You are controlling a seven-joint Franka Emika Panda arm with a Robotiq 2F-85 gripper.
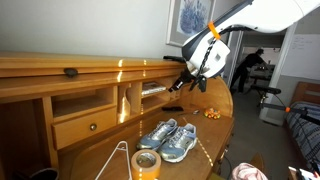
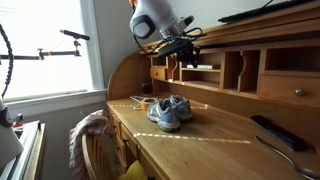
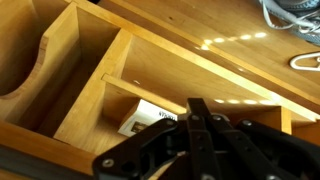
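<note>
My gripper is shut, and nothing shows between its fingers. In the wrist view it hangs over the desk's wooden cubbies, close to a white box (image 3: 145, 118) with dark print lying in one compartment. Part of that compartment is hidden behind the gripper. Exterior view 2 has the gripper (image 2: 192, 61) in front of the upper cubbies, above the desktop. A pair of grey-blue sneakers (image 1: 180, 143) stands on the desktop below, clear of the gripper.
A roll of tan tape (image 1: 146, 160) sits near the sneakers. A dark elongated object (image 2: 279, 131) and a spoon-like utensil (image 2: 285, 156) lie at the other end of the desk. Cubby dividers (image 3: 92, 88) rise close to the gripper. The front middle of the desktop (image 2: 205, 150) is bare.
</note>
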